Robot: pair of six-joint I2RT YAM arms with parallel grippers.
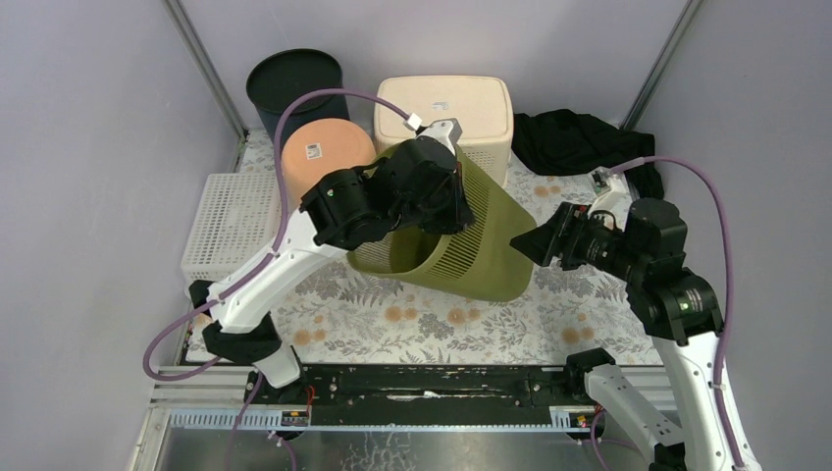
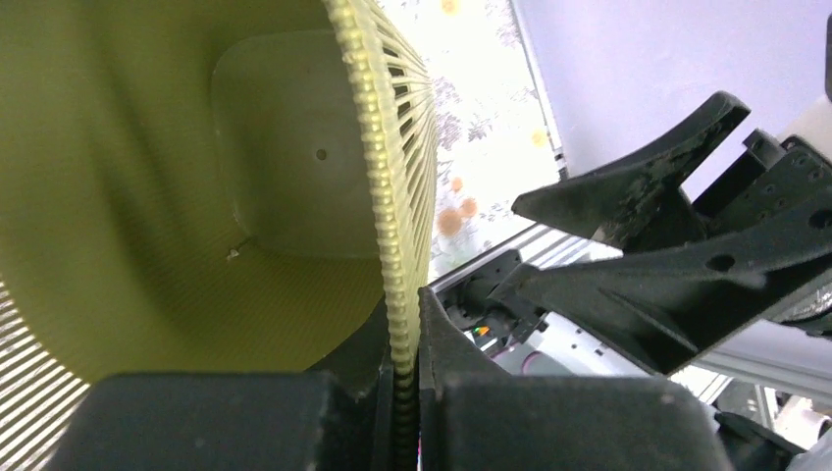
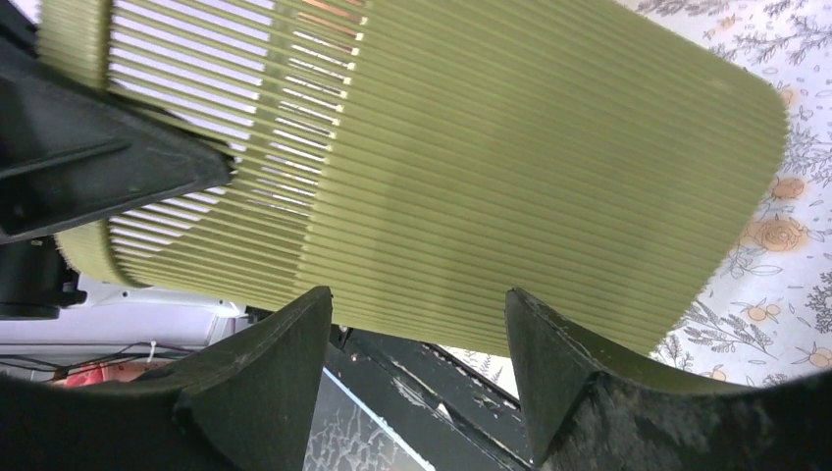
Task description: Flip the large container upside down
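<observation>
The large olive-green slotted container (image 1: 481,265) is lifted and tipped on its side, its bottom swung toward the right. My left gripper (image 1: 446,221) is shut on its rim, which runs between the fingers in the left wrist view (image 2: 402,353); the container's inside and base show there. My right gripper (image 1: 540,240) is beside the container's bottom end in the top view. In the right wrist view its fingertips (image 3: 535,329) stand apart at the slatted outer wall (image 3: 510,177); whether they touch it I cannot tell.
A peach bin (image 1: 324,147), dark bin (image 1: 294,83), cream lidded basket (image 1: 442,103) and white basket (image 1: 221,235) fill the back and left. Black cloth (image 1: 579,137) lies at the back right. The front of the patterned mat (image 1: 353,329) is clear.
</observation>
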